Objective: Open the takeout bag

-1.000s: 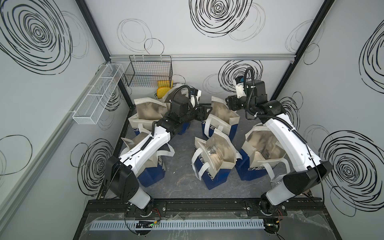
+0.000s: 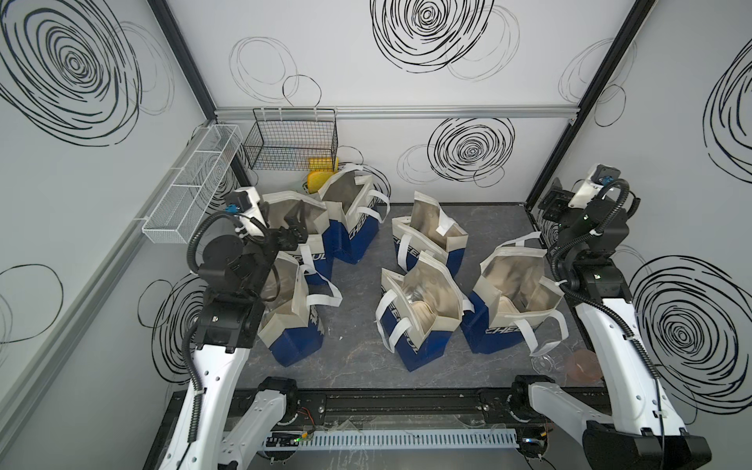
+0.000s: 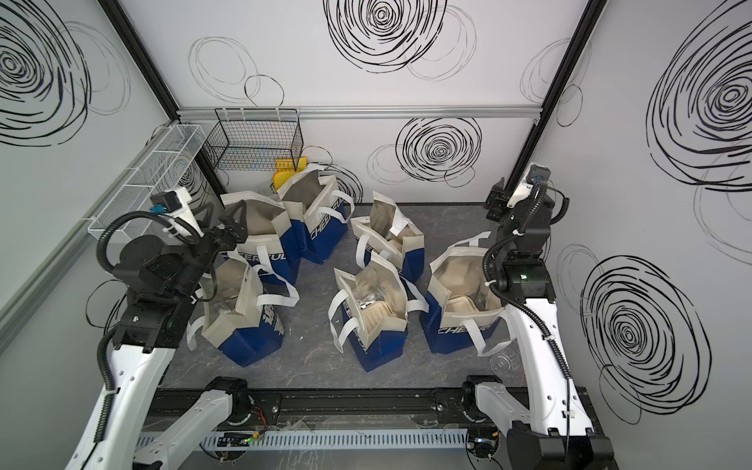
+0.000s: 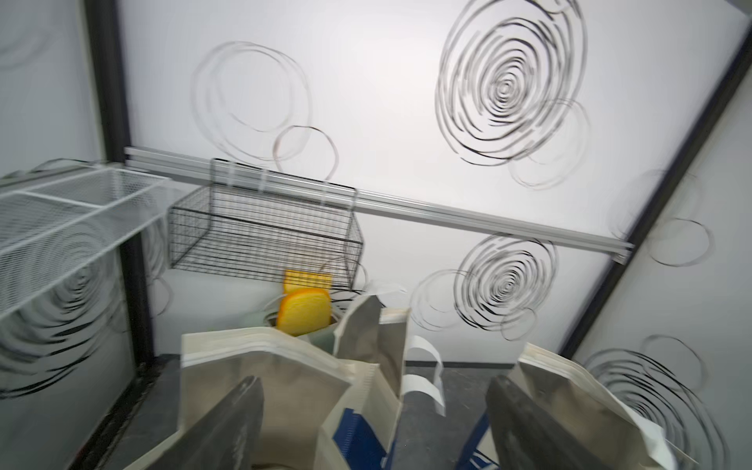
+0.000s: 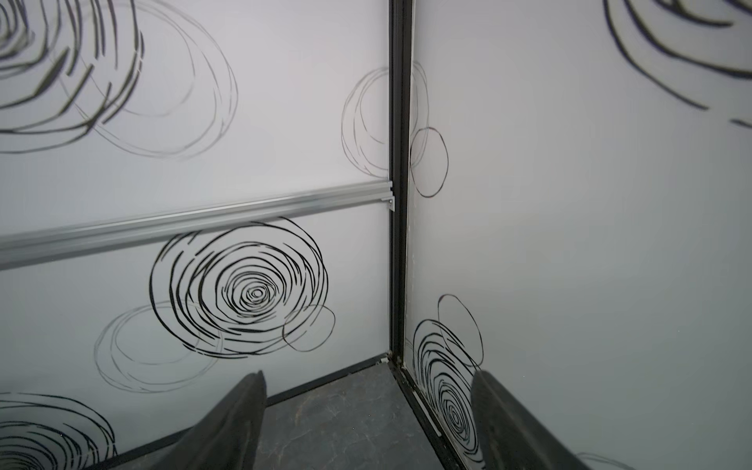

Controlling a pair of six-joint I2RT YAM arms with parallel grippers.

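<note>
Several blue-and-cream takeout bags with white handles stand open-topped on the table. The middle back one (image 2: 431,235) has a white flap at its rim; others stand at front centre (image 2: 423,313), front right (image 2: 505,305), back left (image 2: 352,219) and front left (image 2: 293,321). My left gripper (image 2: 293,227) is raised over the left bags; in its wrist view its two fingers (image 4: 227,427) are apart with nothing between them. My right gripper (image 3: 495,196) is raised at the right side, open and empty, facing the back corner.
A black wire basket (image 2: 290,141) hangs on the back rail above yellow objects (image 2: 321,178). A white wire rack (image 2: 188,188) runs along the left wall. Bare table (image 2: 344,344) shows between the bags and along the front.
Both arms have drawn back from the middle, left toward the left side and right toward the right side. The middle back bag's handle and rim look shifted.
</note>
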